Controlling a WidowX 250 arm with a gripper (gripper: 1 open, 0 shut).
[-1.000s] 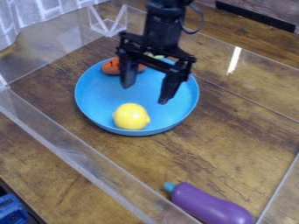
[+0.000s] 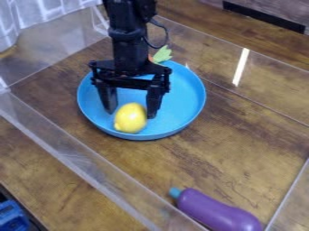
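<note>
My black gripper (image 2: 130, 90) hangs over the blue bowl (image 2: 183, 108), its fingers open and spread either side, just above and behind a yellow lemon-like object (image 2: 130, 118) in the bowl. The gripper and arm hide the back middle of the bowl.
A purple eggplant (image 2: 218, 209) lies at the lower right. Something green (image 2: 162, 54) shows behind the arm at the bowl's back. Clear plastic edges run along the left and lower left. The wooden surface on the right is otherwise clear.
The gripper has turned and moved left and forward over the bowl, toward the yellow object. An orange object seen at the back earlier is now hidden by the arm.
</note>
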